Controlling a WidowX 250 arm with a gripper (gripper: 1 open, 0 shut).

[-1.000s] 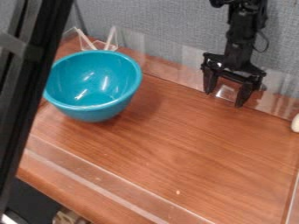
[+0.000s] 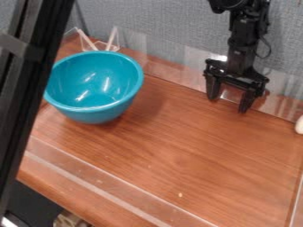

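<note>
My black gripper hangs at the back right of the wooden table, close to the grey padded wall, its fingers open and pointing down with nothing seen between them. A turquoise bowl sits upright at the left of the table, well apart from the gripper.
A black frame post runs down the left edge. A clear plastic stand with whitish edges stands behind the bowl. A small white object is cut off at the right edge. The middle and front of the table are clear.
</note>
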